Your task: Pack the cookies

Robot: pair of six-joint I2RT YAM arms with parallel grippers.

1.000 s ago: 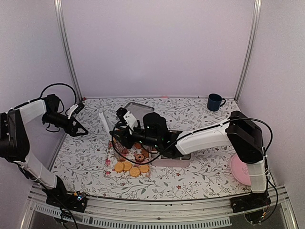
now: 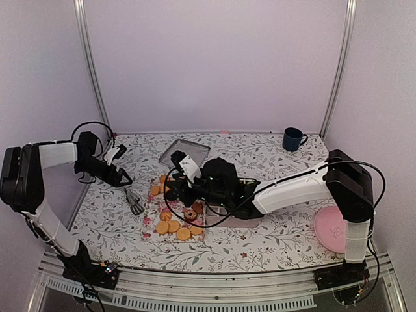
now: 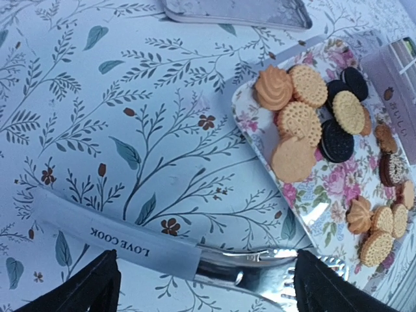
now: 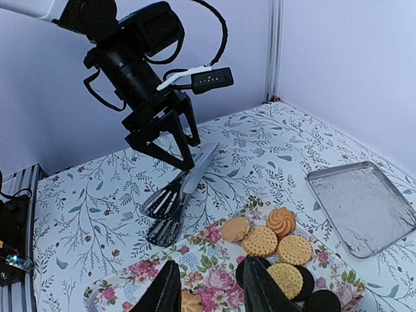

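A floral board of assorted cookies [image 2: 149, 231] lies mid-table, with shortbread, sandwich and dark biscuits. Slotted metal tongs [image 3: 143, 253] with a "LOVE COOK" handle lie on the cloth left of the board. My left gripper [image 2: 120, 179] is open above the tongs, holding nothing. My right gripper hangs over the board's cookies, its fingers apart with nothing seen between them. A pink-walled box [image 3: 390, 84] stands right of the board, mostly hidden under the right arm in the top view.
An empty metal tray [image 2: 184, 151] lies behind the board. A dark mug [image 2: 292, 139] stands at back right, a pink plate [image 2: 328, 229] at front right. The cloth at front left is clear.
The tongs, upright by my right gripper a second ago, now lie flat left of the board. My left gripper moved right over them; the right arm moved right slightly.
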